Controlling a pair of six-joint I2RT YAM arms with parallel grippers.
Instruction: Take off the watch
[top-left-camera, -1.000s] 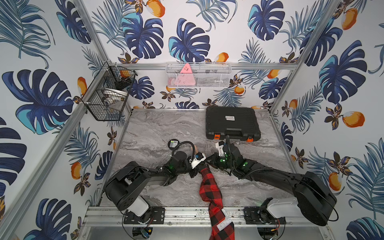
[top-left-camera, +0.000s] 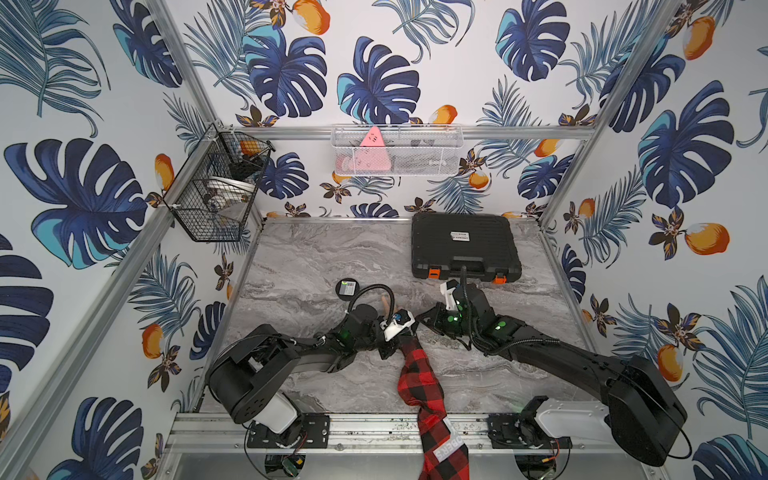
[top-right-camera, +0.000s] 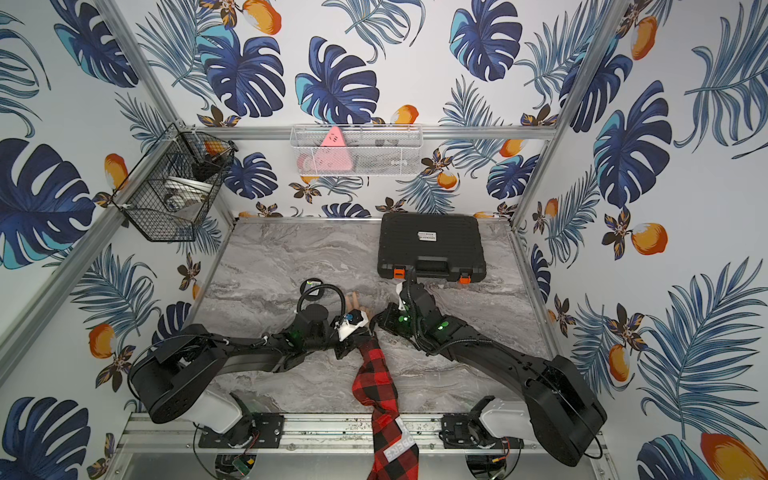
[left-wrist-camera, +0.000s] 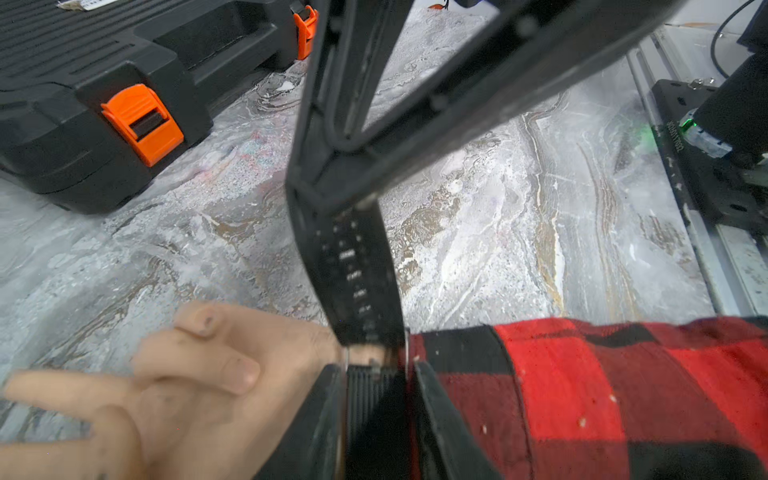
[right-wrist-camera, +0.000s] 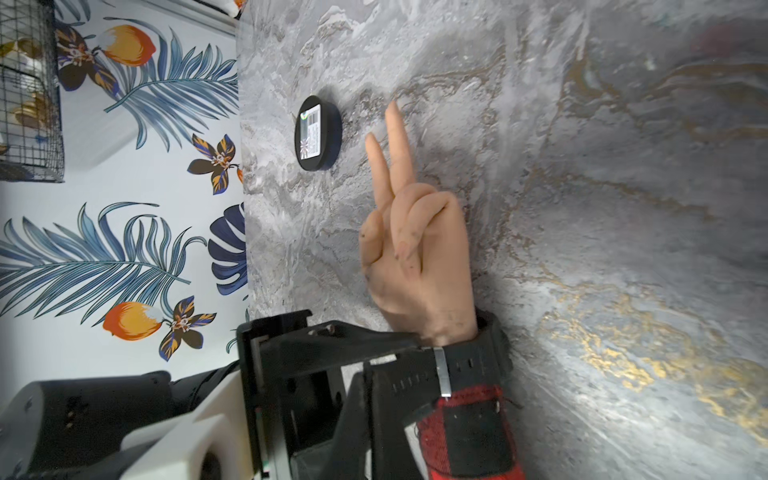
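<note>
A mannequin hand (right-wrist-camera: 424, 272) in a red plaid sleeve (top-left-camera: 420, 368) lies on the table, wearing a black watch strap (right-wrist-camera: 480, 356) at the wrist. My left gripper (top-left-camera: 393, 332) is at the wrist; in the left wrist view its fingers (left-wrist-camera: 372, 408) are low over the strap, and whether they grasp it is unclear. My right gripper (top-left-camera: 424, 320) is beside the wrist from the right. In the left wrist view it reaches down to the strap; in the right wrist view it appears shut, with the strap by its tips.
A black case (top-left-camera: 465, 240) with orange latches stands at the back right. A round black device (right-wrist-camera: 316, 132) lies beyond the fingertips. Wire baskets (top-left-camera: 220, 192) hang on the left and back rails. The back left of the table is clear.
The right forearm has shifted slightly since about a second ago, a little lower and to the right in the view. The sleeve has moved very slightly.
</note>
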